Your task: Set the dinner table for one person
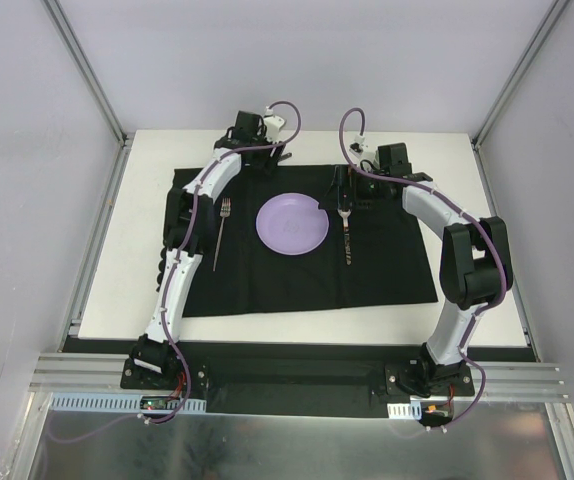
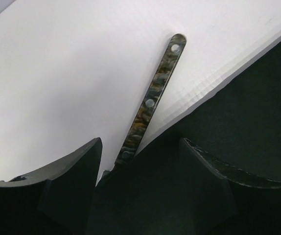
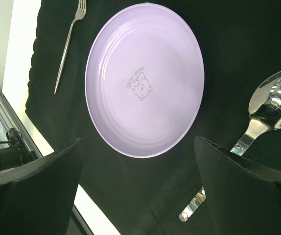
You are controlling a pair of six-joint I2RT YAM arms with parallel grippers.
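A purple plate (image 1: 292, 223) rests mid-mat, a silver fork (image 1: 223, 225) left of it, a spoon (image 1: 347, 240) right of it. In the left wrist view a utensil handle (image 2: 155, 88) lies along the mat's back edge, its lower end dark. My left gripper is open over that end, nothing visibly held. My right gripper is open above the mat by the spoon, whose bowl (image 3: 272, 103) shows in the right wrist view.
The black mat (image 1: 292, 285) covers most of the white table (image 1: 117, 260). Its front middle is bare; both arms occupy the back half.
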